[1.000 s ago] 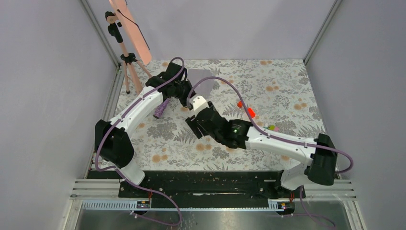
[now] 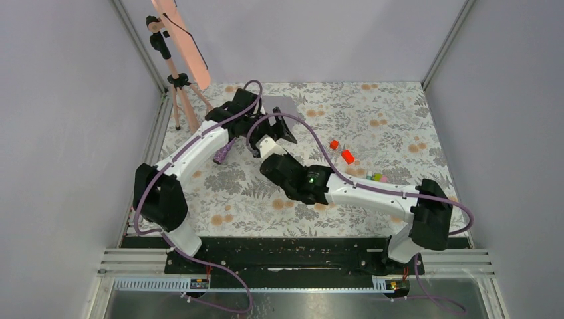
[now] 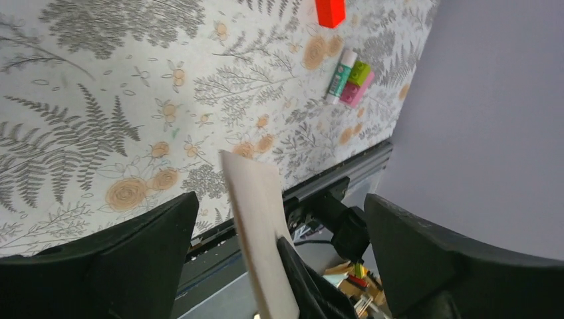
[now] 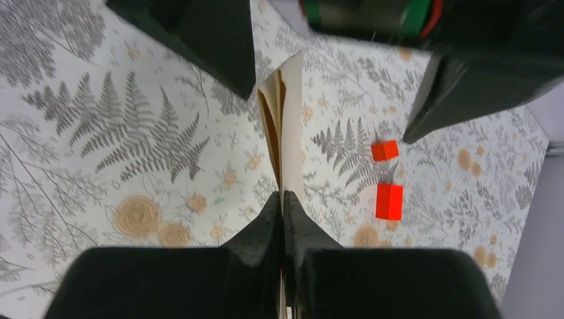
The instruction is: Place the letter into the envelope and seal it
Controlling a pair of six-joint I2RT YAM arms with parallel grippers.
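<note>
A cream paper packet (image 4: 290, 126), with layered edges, stands nearly edge-on in the right wrist view. I cannot tell whether it is the envelope or the letter, or both together. My right gripper is shut on it. In the left wrist view the packet (image 3: 256, 199) rises between the spread fingers of my left gripper, apart from both. That left gripper is open around the packet's upper end. From the top, the packet is mostly hidden by the arms.
A grey sheet (image 2: 282, 105) lies at the back, partly behind the left gripper. Two red blocks (image 2: 334, 144) (image 2: 347, 157) sit right of centre. A glue stick (image 3: 342, 74) rests beside green and pink bricks (image 3: 358, 74). A purple item (image 2: 223, 153) lies by the left arm.
My right gripper has moved up-left and shut on the packet. My left gripper, shut on the packet's other end before, has opened and released it.
</note>
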